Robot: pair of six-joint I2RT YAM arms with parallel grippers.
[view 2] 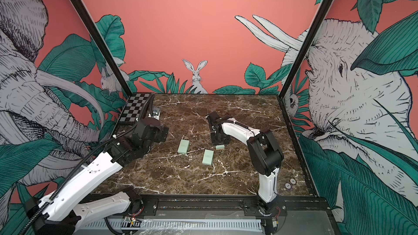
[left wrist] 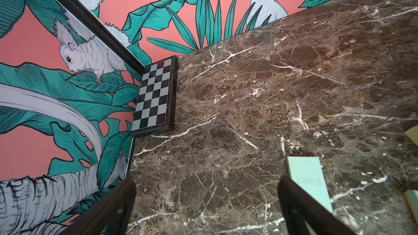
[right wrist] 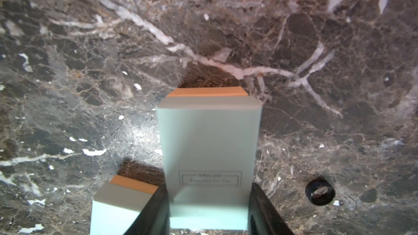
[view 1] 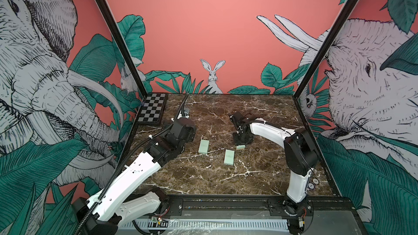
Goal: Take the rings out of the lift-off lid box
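My right gripper is shut on a mint jewellery box [right wrist: 208, 141], gripping its near end from both sides; an orange base edge shows beyond its far end. A second mint box [right wrist: 119, 206] lies lower left, also with an orange edge. A black ring [right wrist: 320, 193] lies on the marble at the right. In the left wrist view a mint box [left wrist: 308, 180] lies beyond my left gripper, which stands open and empty. From the top, two mint boxes [view 1: 203, 146] lie in the middle, with the held box [view 1: 240, 147] partly hidden by the right gripper.
A checkerboard [view 1: 149, 108] sits at the back left. Small round items [view 2: 287, 185] lie at the front right. Marble is clear at the back centre and along the front. A dark frame borders the table.
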